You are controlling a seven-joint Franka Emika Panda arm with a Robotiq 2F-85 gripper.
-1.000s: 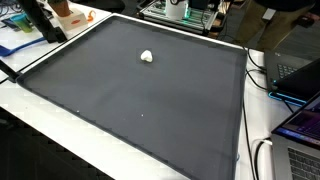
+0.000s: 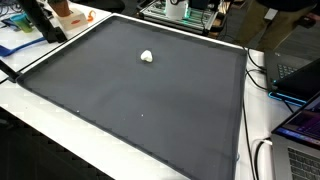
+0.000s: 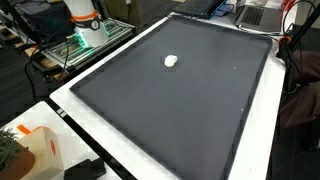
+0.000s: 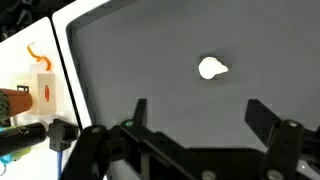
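A small white object (image 2: 147, 56) lies alone on the dark grey board (image 2: 130, 95). In exterior view 2 the same white object (image 3: 170, 60) sits towards the far half of the board. From the wrist view, the white object (image 4: 211, 67) shows a rounded end and a narrower tip, above and between my fingers. My gripper stands open over the board, its two dark fingers wide apart and nothing between them. Neither exterior view shows the gripper's fingers.
Laptops (image 2: 296, 150) and cables stand along one side of the table. A plant pot (image 3: 14, 155) and a tan box (image 3: 42, 150) sit at a corner off the board. Apart from the white object, the board is bare.
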